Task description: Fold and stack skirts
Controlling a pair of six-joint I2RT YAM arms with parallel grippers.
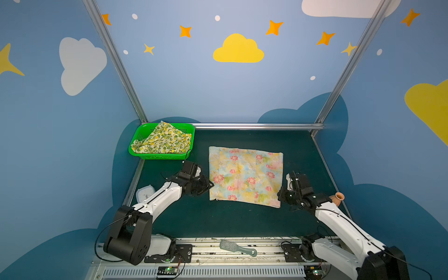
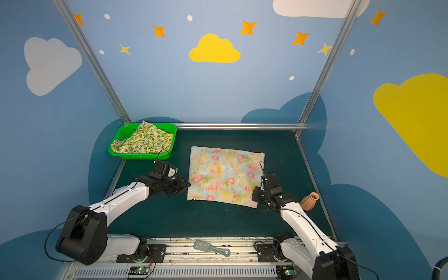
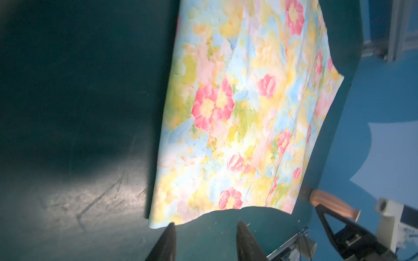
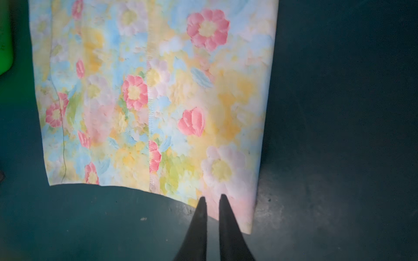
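Note:
A skirt with a pastel floral print lies spread nearly flat on the dark green table, its near edge slightly wavy. My left gripper is open at the skirt's near left corner, with no cloth between its fingers. At the near right corner, my right gripper has a narrow gap between its fingertips, which appear over the cloth's edge; it is slightly open and the skirt is not pinched. A second skirt, printed with green and yellow lemons, lies crumpled in the green basket at the back left.
A terracotta vase stands near the table's right edge. A grey brush lies on the front rail. Bare table surrounds the floral skirt at the front and to its right. A white object shows beside the left arm.

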